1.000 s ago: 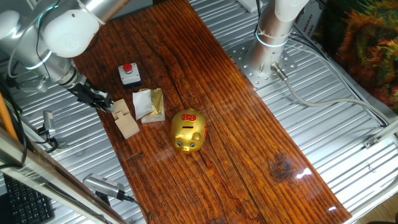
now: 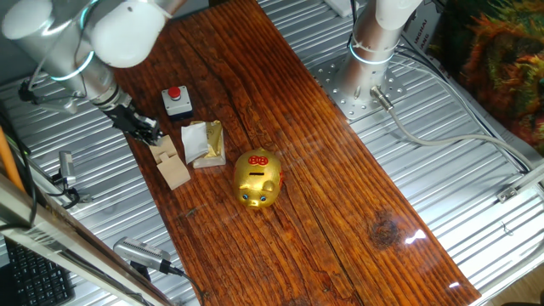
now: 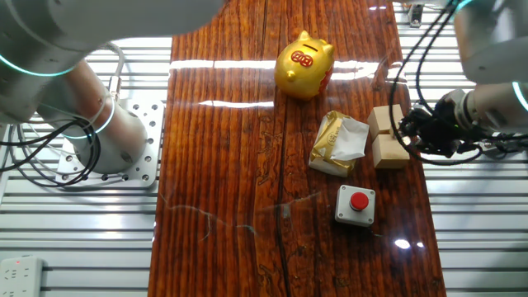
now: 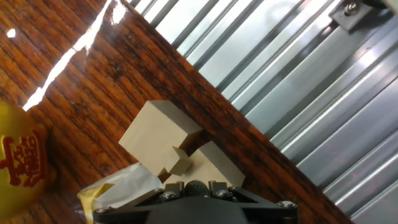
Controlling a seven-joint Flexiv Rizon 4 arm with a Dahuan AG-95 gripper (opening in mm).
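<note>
Two pale wooden blocks (image 4: 157, 134) lie beside each other near the table's edge, a small square piece (image 4: 178, 160) showing where they meet. My gripper (image 2: 155, 138) is at the end of these blocks (image 2: 174, 172), by the table edge. From the other side, the blocks (image 3: 388, 152) sit just beside the dark gripper (image 3: 410, 132). In the wrist view the gripper covers the near end of one block. Whether its fingers touch the wood is hidden, and their opening is unclear.
Close to the blocks lies a gold-and-white packet (image 2: 204, 143). A red-button box (image 2: 177, 103) and a golden piggy bank (image 2: 257, 178) stand nearby. The wooden table (image 2: 340, 212) is clear beyond the piggy bank. Loose cables hang by the arm.
The arm has shifted, and its gripper now sits slightly to the right and higher in exterior view 1, closer over the blocks' end. Blocks, packet, button box and piggy bank have not moved.
</note>
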